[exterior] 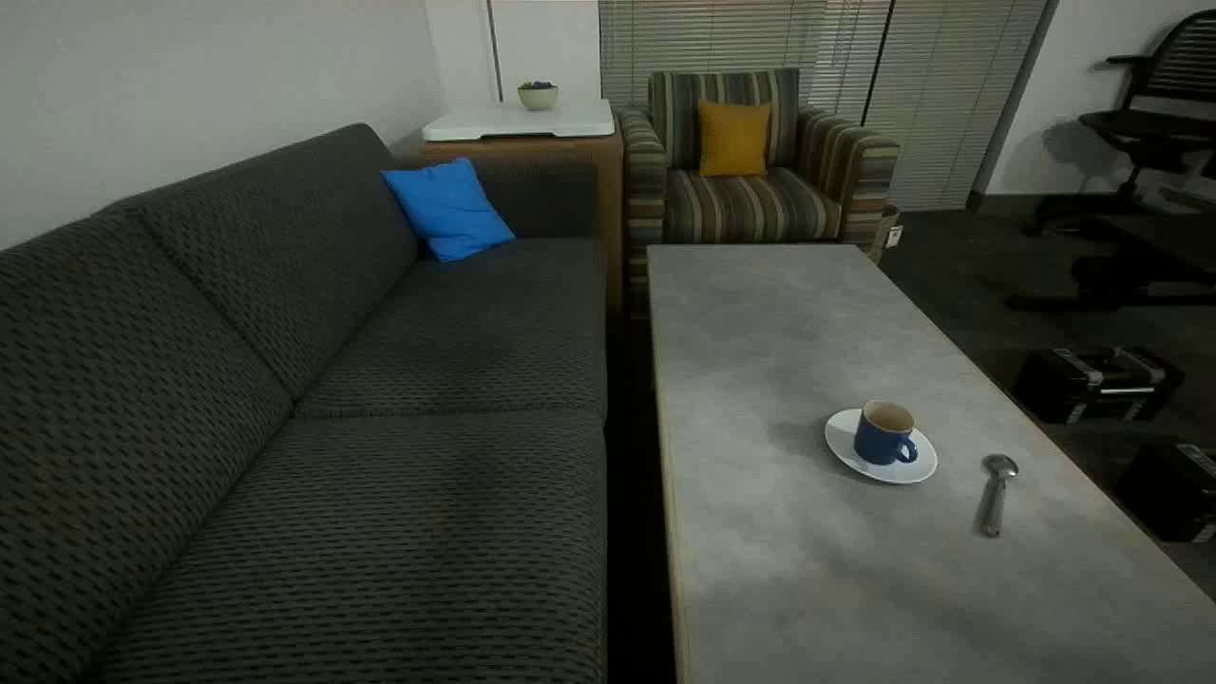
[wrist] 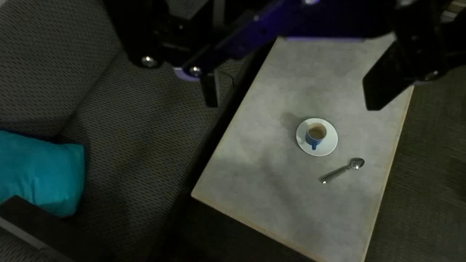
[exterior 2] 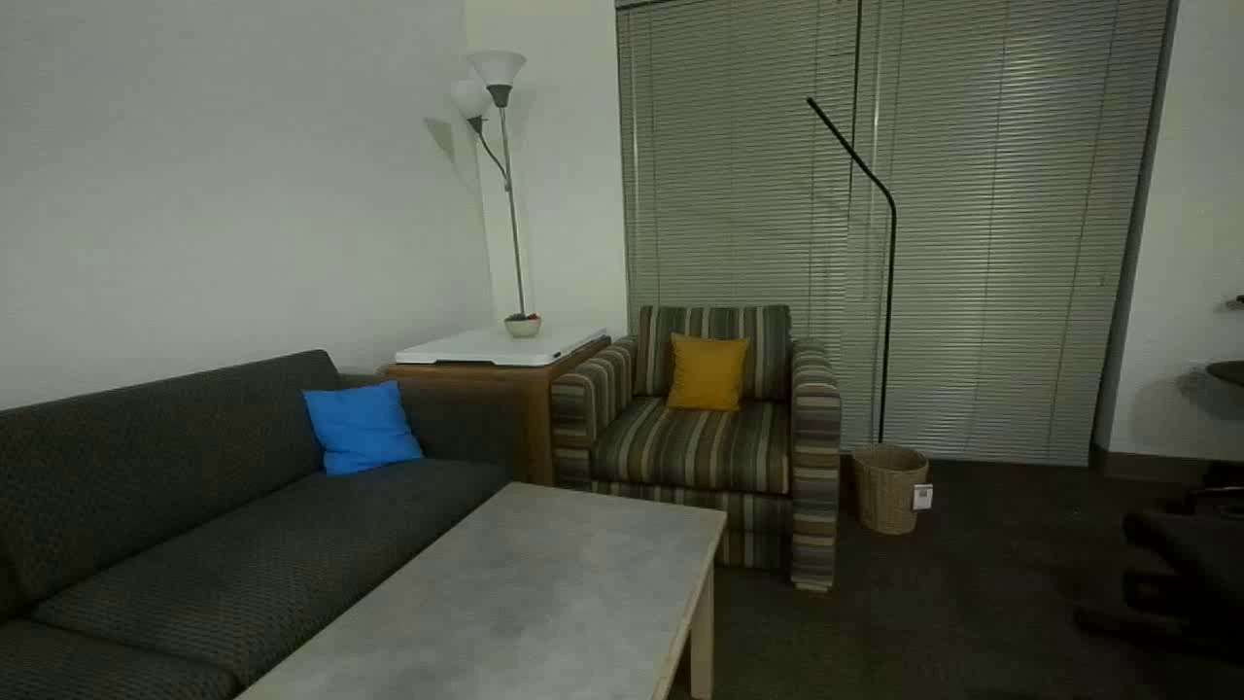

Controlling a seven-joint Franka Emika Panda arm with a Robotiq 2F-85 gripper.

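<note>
On the grey coffee table point(exterior: 775, 342) a small blue cup point(exterior: 883, 435) stands upright on a white saucer point(exterior: 845, 454). A metal spoon point(exterior: 994, 497) lies beside the saucer, apart from it. From above, the wrist view shows the cup point(wrist: 315, 133) with brown inside, the saucer point(wrist: 328, 145) around its base and the spoon point(wrist: 340, 170) close by. My gripper is open high above the table, its fingers wide apart at the top of that view and nothing between them. Neither exterior view shows the gripper.
A dark sofa point(exterior: 456, 331) with a blue pillow point(exterior: 447, 210) runs along the table's left side. Behind the table is a striped armchair point(exterior 2: 694, 449) with a yellow pillow point(exterior 2: 708, 373). Most of the tabletop is bare. Black cases point(exterior: 1097, 384) sit on the floor to the right.
</note>
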